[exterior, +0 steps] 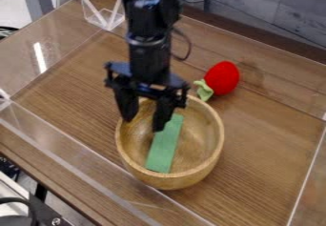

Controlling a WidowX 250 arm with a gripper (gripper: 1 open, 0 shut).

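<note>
My dark gripper [143,111] reaches down over the back part of a round wooden bowl [201,157], with its fingers pointing down above the bowl. A long green block [160,152] lies in the bowl, just below and in front of the fingers. Whether the gripper touches it, and how far its fingers stand apart, I cannot tell clearly. To the back right, a red object [222,76] with a green leafy end, like a strawberry, lies on the wooden table.
Clear plastic pieces stand at the back left [102,10] and at the left edge. The table [261,144] is otherwise bare on the right. A raised wooden edge runs along the back.
</note>
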